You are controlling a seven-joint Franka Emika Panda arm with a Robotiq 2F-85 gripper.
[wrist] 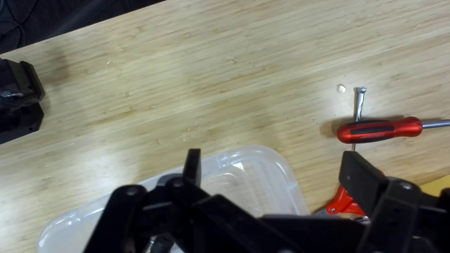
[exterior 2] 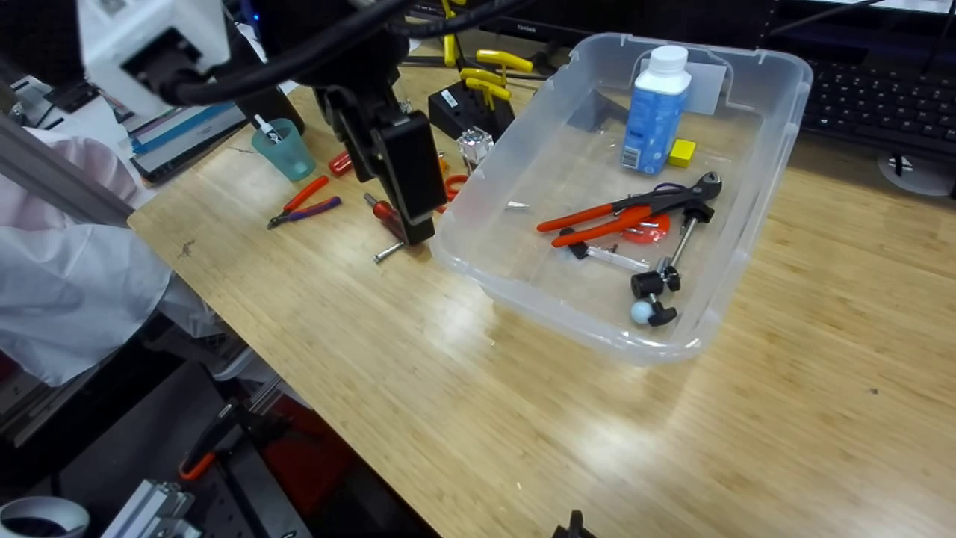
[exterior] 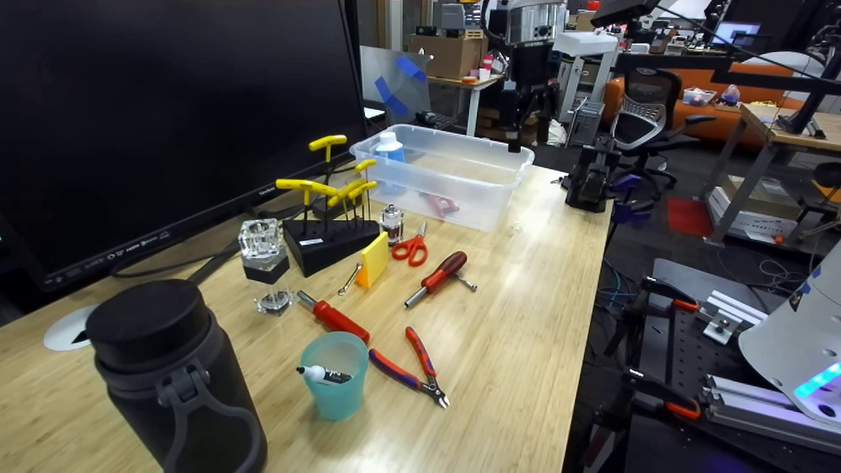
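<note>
My gripper (exterior: 528,139) hangs above the table by the near right corner of the clear plastic bin (exterior: 441,161). In the wrist view the gripper is open, its fingers wide apart and nothing between them; the bin's rounded rim (wrist: 263,152) shows in the gap below. A red-and-black screwdriver (wrist: 379,130) lies across a small metal bolt-like piece (wrist: 359,103), to the right of the gripper. Red scissors (wrist: 344,202) are partly hidden by the right finger. In the bin are red-handled pliers (exterior 2: 618,211), a blue bottle (exterior 2: 654,116) and a yellow block (exterior 2: 682,152).
A teal cup (exterior: 336,370) with a marker, red-and-blue cutters (exterior: 410,370) and another red screwdriver (exterior: 335,316) lie nearer exterior view 1. Yellow-handled hex keys stand in a black holder (exterior: 331,243). A black flask (exterior: 177,378) stands at the front left. Bare table (wrist: 190,84) runs along the bin's side.
</note>
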